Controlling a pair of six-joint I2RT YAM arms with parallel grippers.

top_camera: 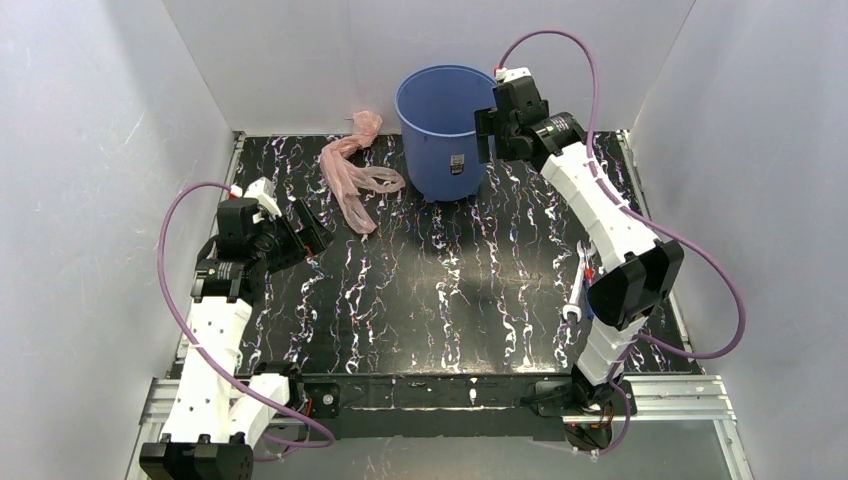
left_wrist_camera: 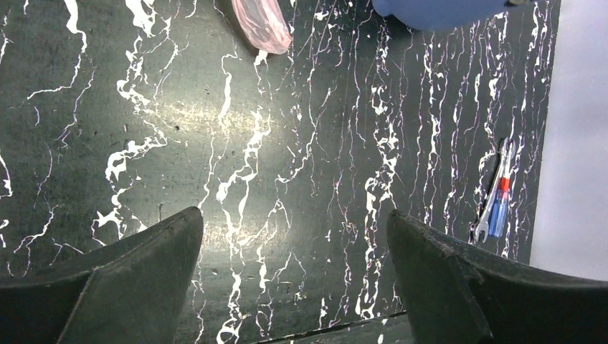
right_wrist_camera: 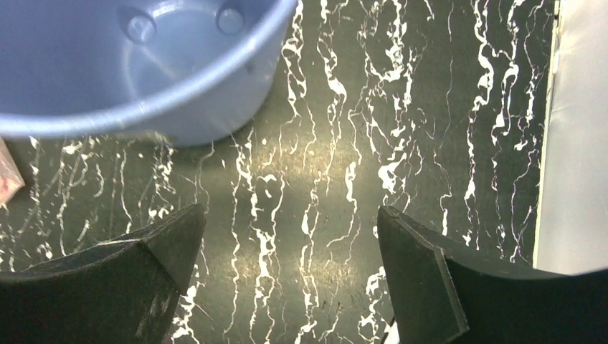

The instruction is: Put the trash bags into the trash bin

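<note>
A crumpled pink plastic bag (top_camera: 345,175) lies on the dark marbled table, left of the blue bin (top_camera: 440,150) at the back centre. My left gripper (top_camera: 305,225) stands open at the left, short of the bag, with nothing between its fingers. My right gripper (top_camera: 490,135) is open beside the bin's right rim; in the right wrist view only bare table shows between its fingers. The bin's floor is partly visible in that view, with no bag seen on it.
A wrench and a screwdriver (left_wrist_camera: 495,193) lie along the right side, partly under the right arm in the top view. Pale walls enclose the left, back and right. The middle front of the table (top_camera: 430,310) is clear.
</note>
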